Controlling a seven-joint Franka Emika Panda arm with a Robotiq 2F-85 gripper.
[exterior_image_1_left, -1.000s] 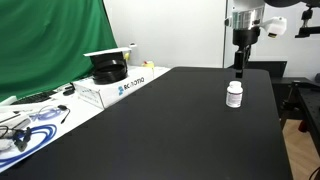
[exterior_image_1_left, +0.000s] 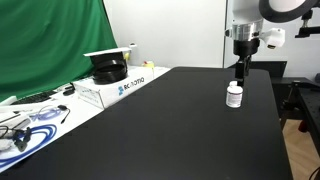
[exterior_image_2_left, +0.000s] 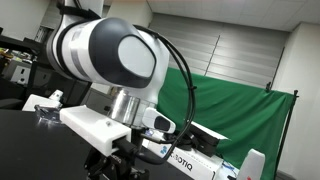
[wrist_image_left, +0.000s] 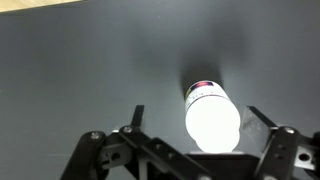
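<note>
A white bottle (exterior_image_1_left: 234, 95) with a white cap stands upright on the dark table (exterior_image_1_left: 150, 130), toward its right side in the first exterior view. Seen from above in the wrist view, the bottle (wrist_image_left: 212, 118) shows its round cap and a strip of coloured label. My gripper is open, and the bottle's cap shows between its spread fingers, nearer the right one. In the first exterior view the gripper (exterior_image_1_left: 240, 74) is just behind and above the cap. The second exterior view has the arm (exterior_image_2_left: 120, 70) in front, and the bottle cannot be made out there.
A black pan-like container (exterior_image_1_left: 110, 70) rests on a white box (exterior_image_1_left: 120, 90) at the far left edge. Blue cables (exterior_image_1_left: 40, 133) and other items lie on a light surface at left. The middle of the table is bare.
The gripper has come down slightly toward the bottle's cap. The bottle stands where it was.
</note>
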